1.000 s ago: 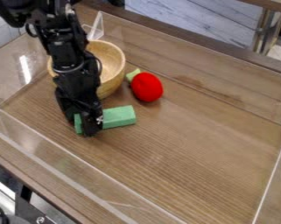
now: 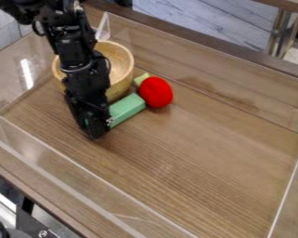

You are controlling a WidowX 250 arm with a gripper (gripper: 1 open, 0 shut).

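Note:
My black gripper (image 2: 92, 124) is low over the wooden table (image 2: 207, 163), at the near end of a green block (image 2: 126, 110) that points away toward the back right. The fingertips are dark and overlap the block, so their hold on it is hard to make out. A yellow-tan bowl (image 2: 111, 56) stands behind the gripper, partly hidden by the arm. A red round object (image 2: 156, 92) lies just right of the block's far end.
A small pale green piece (image 2: 141, 80) sits behind the red object. The right and front of the table are clear. The table's left edge and a shelf at the top right frame the area.
Over the last second the green block has turned from lying nearly sideways to angling toward the back right, with the gripper shifting slightly with it.

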